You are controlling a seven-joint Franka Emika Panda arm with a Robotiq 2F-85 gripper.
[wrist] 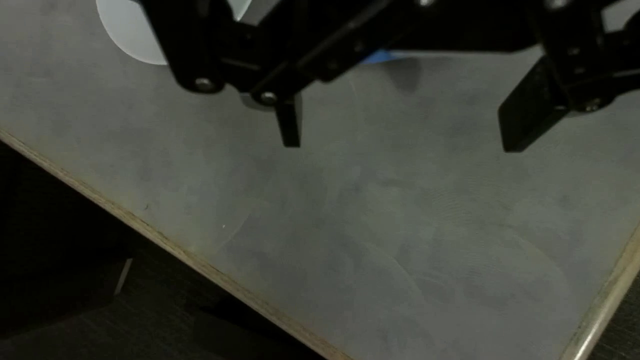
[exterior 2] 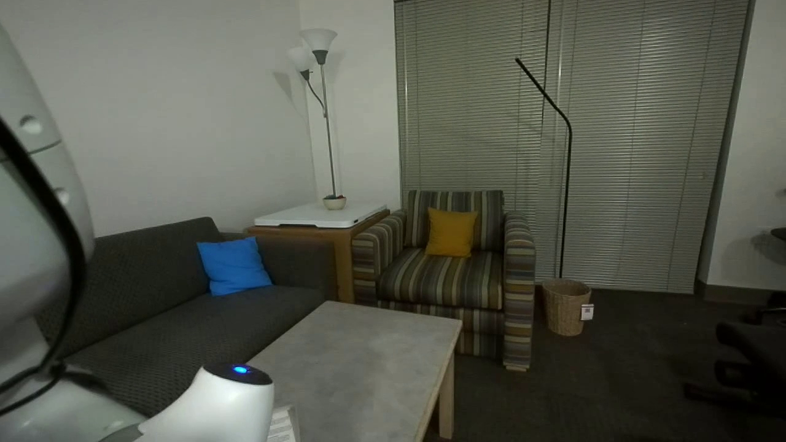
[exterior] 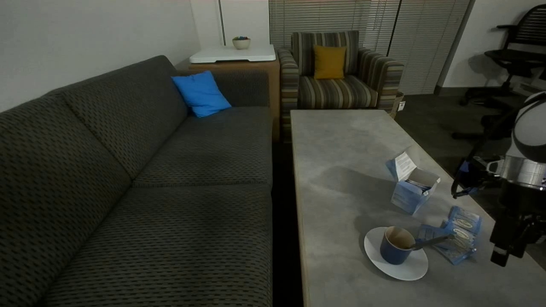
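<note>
My gripper is open, its fingers wide apart over bare tabletop and nothing between them. In exterior view 1 the gripper [exterior: 504,253] hangs at the right edge of the table, to the right of the packets. A blue cup [exterior: 395,254] stands upright on a white saucer [exterior: 374,250], with a dark utensil [exterior: 434,241] leaning out over its rim. Several blue packets [exterior: 463,236] lie flat beside the saucer. Behind them is an open blue and white box [exterior: 408,197] with contents showing inside. In the wrist view, part of the white saucer [wrist: 133,33] shows at the top left.
The grey table [exterior: 338,153] is clear at its far end and along its left side. A dark sofa [exterior: 215,220] runs along the left. At the far end stands a striped armchair [exterior: 338,92]. Table edges [wrist: 198,264] border the clear area under the gripper.
</note>
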